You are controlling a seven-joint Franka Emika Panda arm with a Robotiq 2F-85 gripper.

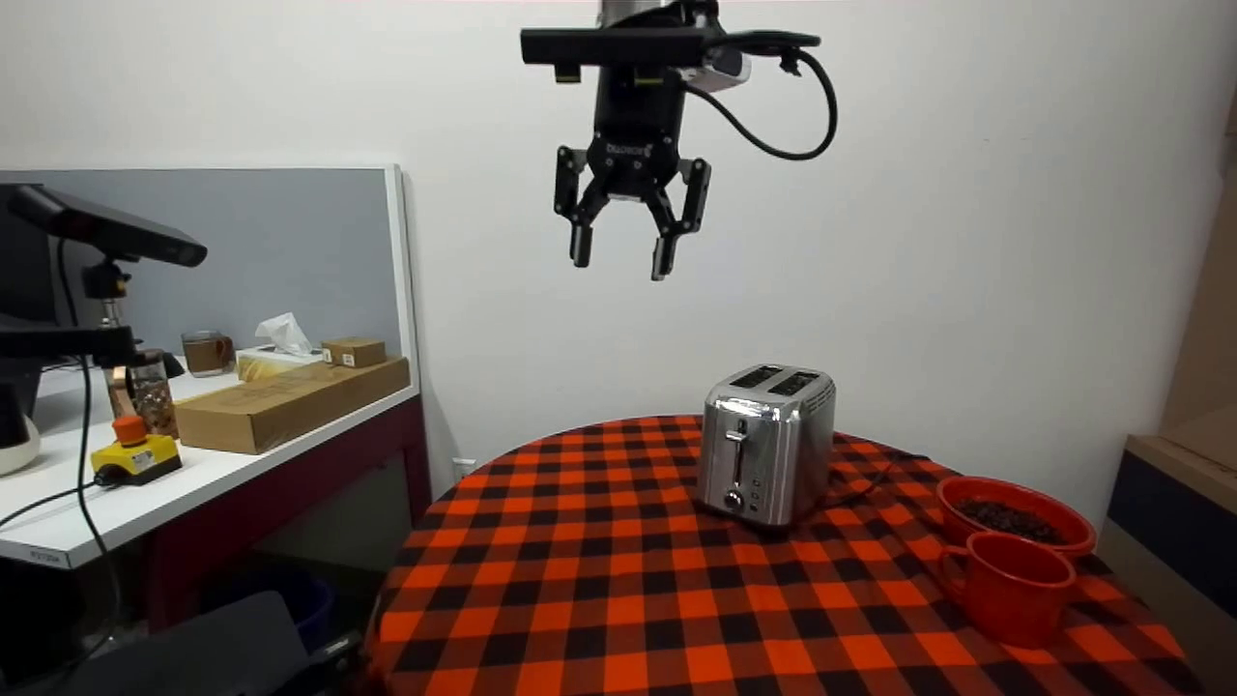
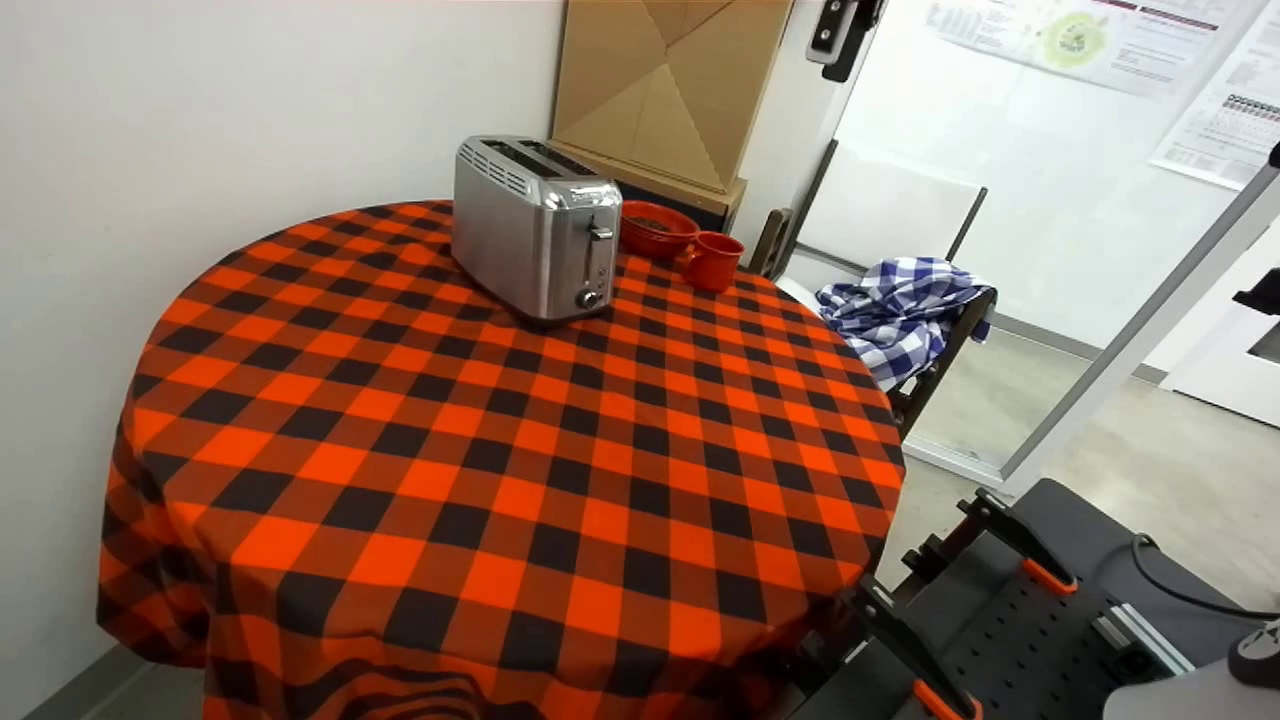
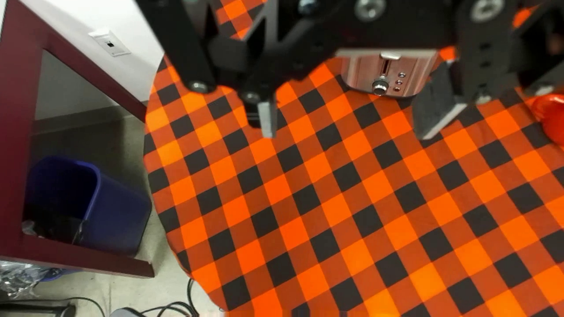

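High above the checkered table, my gripper points down with its fingers apart and nothing between them. In the wrist view both fingertips show, with cloth and the toaster's front in the gap. A silver two-slot toaster stands upright toward the back of the table, lower than the gripper and to its right. A red mug sits at the table's right side. Behind it is a red bowl holding small dark pieces. In exterior view 2 the toaster and mug are in sight, but only the tip of the gripper is.
The red-and-black tablecloth is bare at the front and left. A dark cord runs beside the toaster. At the left, a white desk carries a long cardboard box. A wall closes off the back.
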